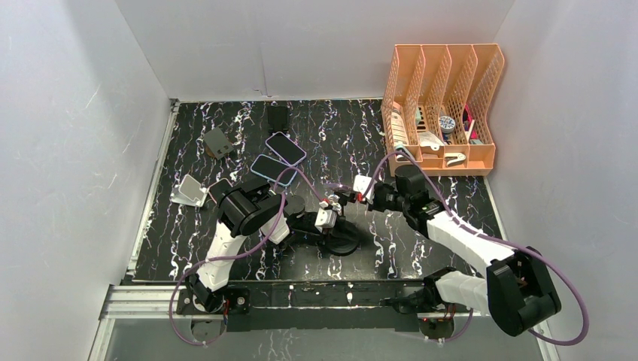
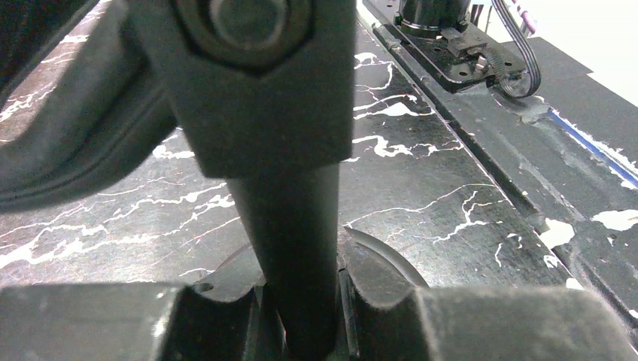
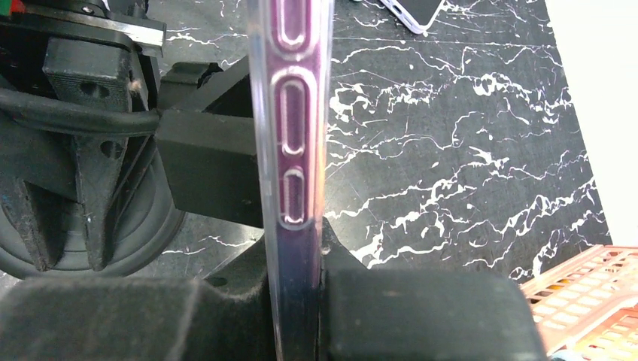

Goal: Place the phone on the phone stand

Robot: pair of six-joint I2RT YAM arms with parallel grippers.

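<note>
A black phone stand with a round base (image 1: 343,245) stands at the front centre. My left gripper is shut on its upright post (image 2: 286,218), seen close in the left wrist view. My right gripper is shut on a phone in a clear case (image 3: 292,150), purple along its side, held edge toward the camera. The phone is over the stand, just beside the stand's black holder (image 3: 207,169); whether they touch I cannot tell.
Phones (image 1: 284,148), small stands (image 1: 217,143) and a silver stand (image 1: 188,192) lie at back and left. An orange organiser (image 1: 444,162) fills the back right. Bare table lies at front right.
</note>
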